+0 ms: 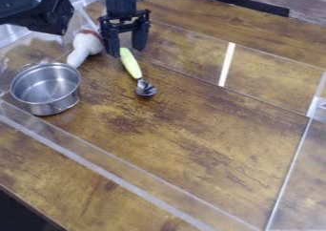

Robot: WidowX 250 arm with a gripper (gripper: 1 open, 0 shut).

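Observation:
My gripper [126,23] is at the top of the view, dark, with its fingers open above the back end of a pale yellow-green handled utensil [129,63] with a metal head [147,89]. The utensil lies on the wooden table. A steel pot [46,88] stands to the left, and a white plush-like object [86,47] lies behind it.
A dark shape [29,8] fills the top-left corner. The wooden table [204,158] is clear in the middle, front and right, with the light edges of see-through plastic sheets across it.

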